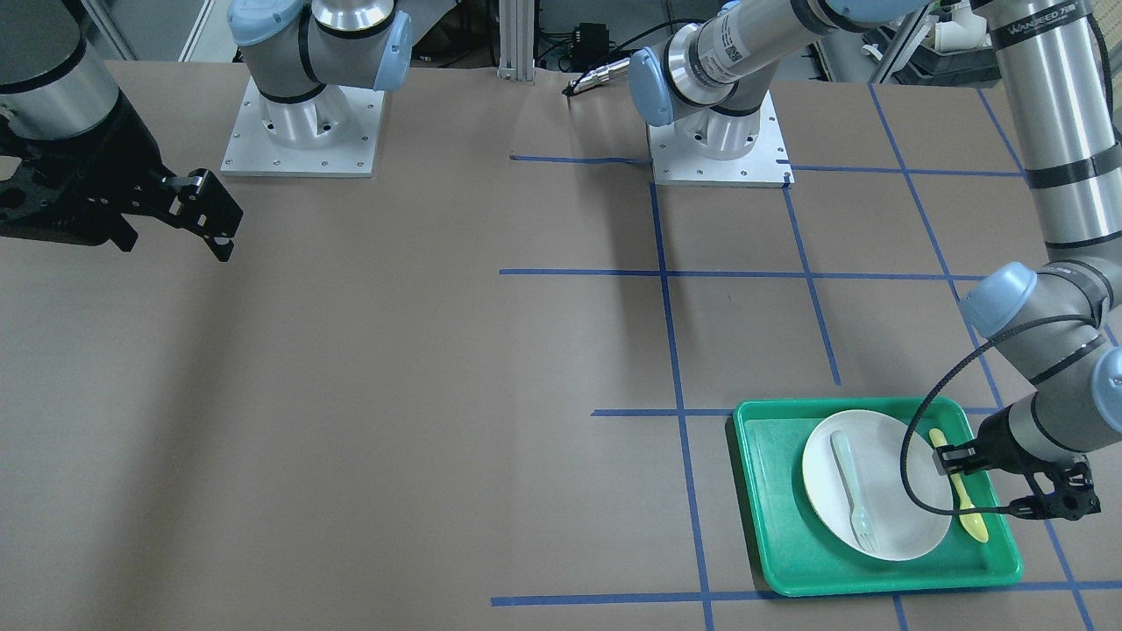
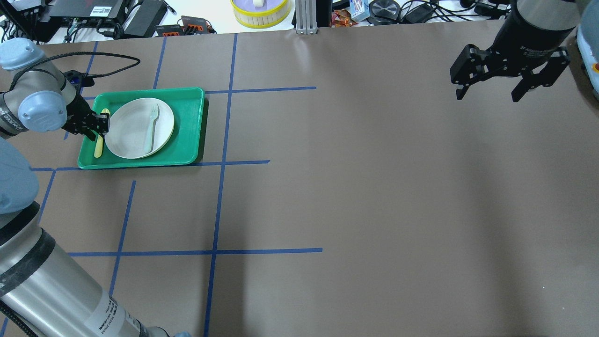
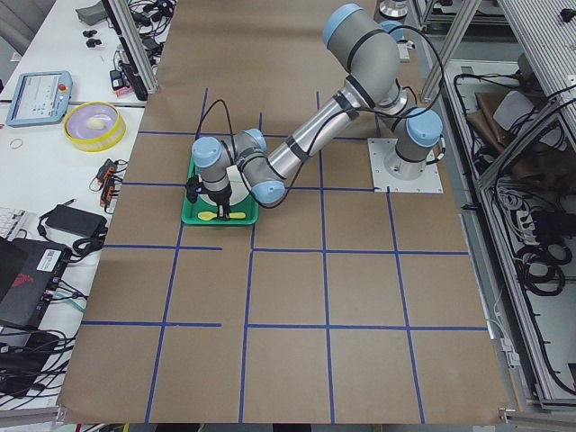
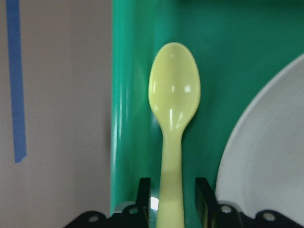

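A green tray (image 1: 773, 494) lies on the table, holding a white plate (image 1: 905, 505) with a pale mint utensil (image 1: 854, 494) on it; the top view shows it as a fork (image 2: 150, 126). A yellow spoon (image 4: 173, 85) lies in the tray beside the plate, along the rim. My gripper is low over the tray, open, one finger on either side of the spoon's handle, the right one at the plate's edge. Whether the fingers touch anything is not clear.
Other arms stand around the table, including a black gripper (image 2: 505, 73) hanging over the far side in the top view. The taped tabletop (image 2: 365, 185) between is clear.
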